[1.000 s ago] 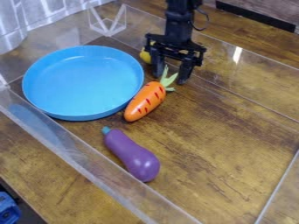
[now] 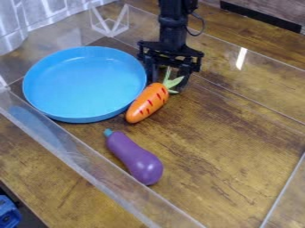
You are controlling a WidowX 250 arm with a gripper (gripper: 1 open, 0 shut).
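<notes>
The black gripper (image 2: 169,62) is low at the upper middle, just beside the blue plate's right edge, over the green leafy end of an orange carrot (image 2: 149,101). A blue plate (image 2: 84,82) lies at the left. A purple eggplant (image 2: 134,158) lies in the lower middle. The gripper's fingers are open and not shut on anything.
The wooden surface (image 2: 226,142) is clear on the right and at the lower left. Clear walls border it, and a blue object (image 2: 6,212) shows at the bottom-left edge.
The gripper has moved slightly left and down toward the plate. A yellow object seen at its left earlier is now hidden behind it.
</notes>
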